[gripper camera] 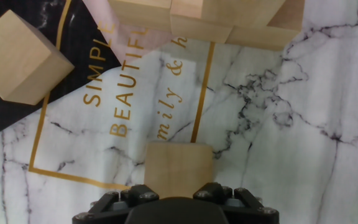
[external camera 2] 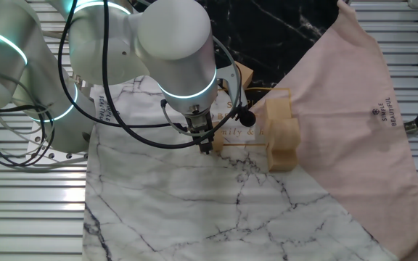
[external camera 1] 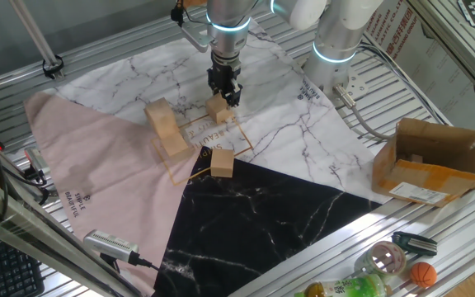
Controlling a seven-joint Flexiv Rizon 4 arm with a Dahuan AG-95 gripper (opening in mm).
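My gripper [external camera 1: 228,92] points down at a light wooden block [external camera 1: 217,109] on the white marbled part of the cloth. In the wrist view, the gripper has its fingertips at the near edge of this block [gripper camera: 179,167], one toward each side. The block's near end is hidden by the gripper, so whether the fingers press on it cannot be told. A second wooden block [external camera 1: 222,162] lies apart at the edge of the black area. Several joined or stacked wooden blocks [external camera 1: 166,128] stand to the left in exterior view 1.
A cardboard box [external camera 1: 423,169] stands open on the right, beyond the cloth. Tape [external camera 1: 386,257], a green-labelled bottle [external camera 1: 357,286] and an orange ball [external camera 1: 423,274] lie at the front right. The black cloth area [external camera 1: 254,231] is mostly clear.
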